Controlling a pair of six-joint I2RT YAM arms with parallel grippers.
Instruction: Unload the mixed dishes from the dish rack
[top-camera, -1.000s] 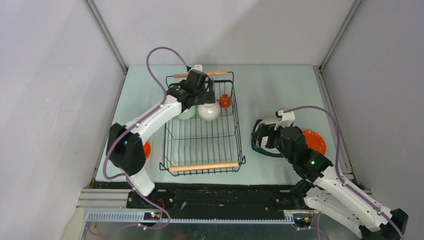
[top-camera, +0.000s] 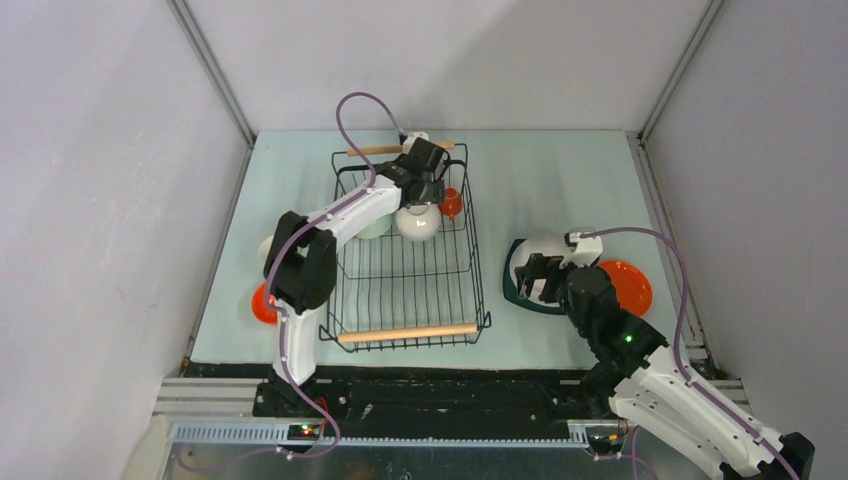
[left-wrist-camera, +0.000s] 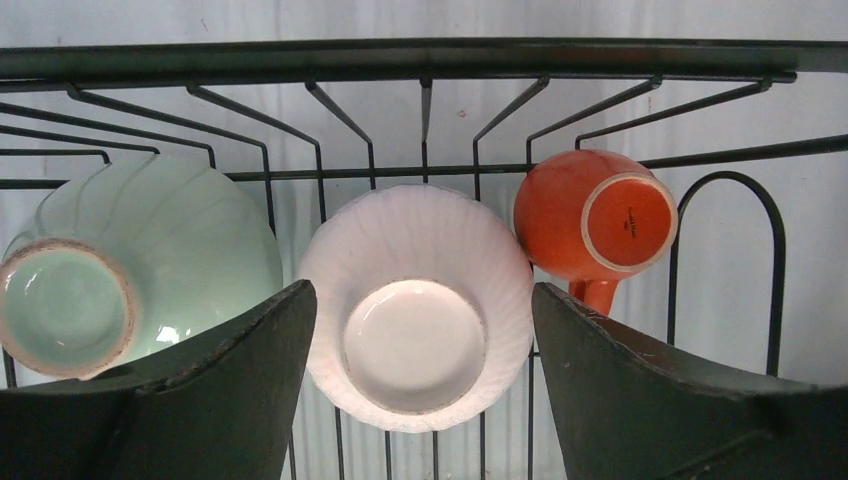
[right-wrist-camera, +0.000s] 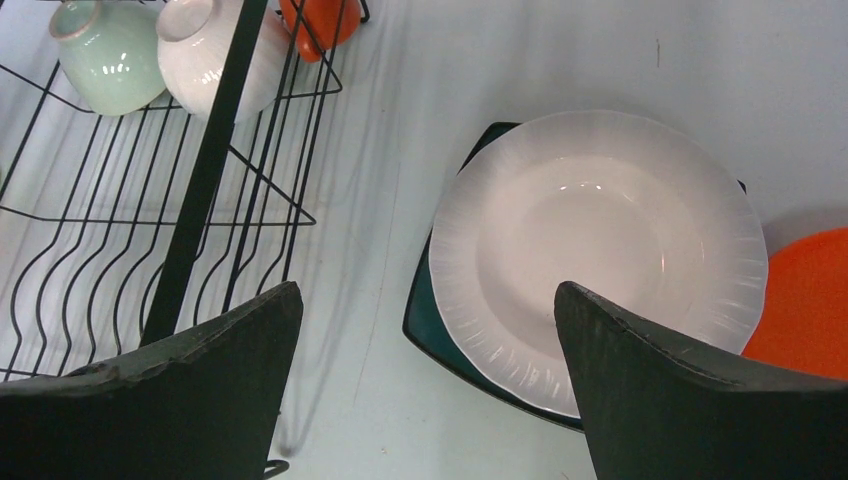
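Note:
Upside-down in the wire dish rack (top-camera: 405, 329) sit a white bowl (left-wrist-camera: 415, 345), a pale green bowl (left-wrist-camera: 190, 255) at its left and a red mug (left-wrist-camera: 600, 215) at its right. My left gripper is over the white bowl, its fingers part open, one finger at each side of the bowl in the left wrist view. Whether they touch it I cannot tell. On the right, my right gripper stands open with nothing between its fingers, above a white plate (right-wrist-camera: 600, 230) that lies on a dark green square dish (right-wrist-camera: 428, 325).
A red-orange plate (top-camera: 628, 287) lies right of the stacked dishes. Left of the rack, an orange dish (top-camera: 263, 304) shows partly behind the left arm. The rack's front half is empty, and bare table (top-camera: 540, 180) lies at the back right.
My left gripper has shifted right, from near the green bowl's side to over the white bowl. My right arm has moved slightly right. The dishes have stayed put.

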